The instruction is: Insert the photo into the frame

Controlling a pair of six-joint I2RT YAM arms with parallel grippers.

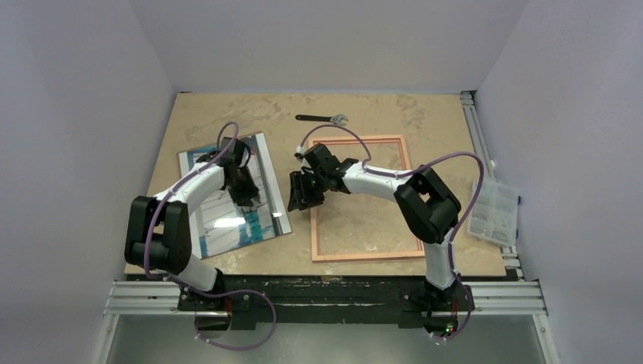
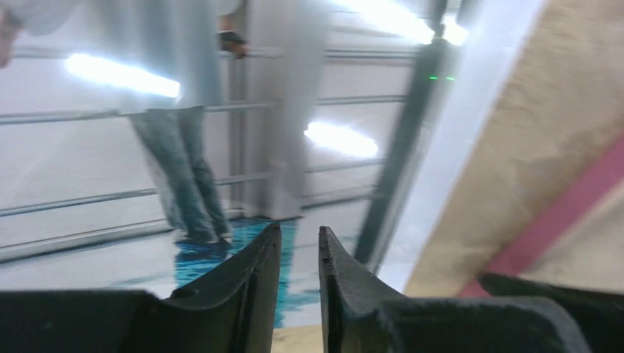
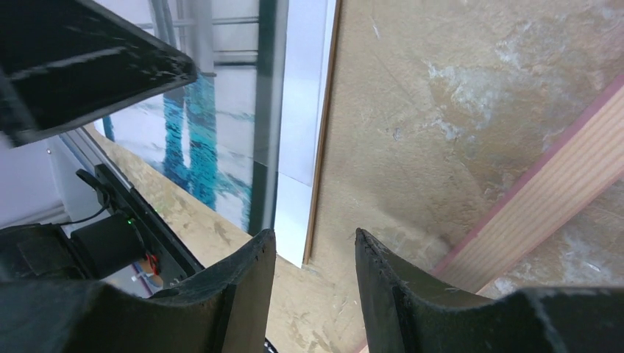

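The glossy photo panel (image 1: 231,231), white-bordered with a blue-and-white picture, lies at the left of the board, partly under my left arm. My left gripper (image 1: 246,193) hovers over it; in the left wrist view its fingertips are slightly apart, with nothing visible between them. The empty wooden frame (image 1: 368,256) lies to the right. My right gripper (image 1: 302,196) is above the gap between photo and frame, by the frame's left side; in the right wrist view (image 3: 310,239) its fingers are apart with nothing between them.
An adjustable wrench (image 1: 318,117) lies at the back middle. A clear plastic organiser box (image 1: 493,212) sits at the right edge. The back of the board is mostly free. Walls bound the back and both sides.
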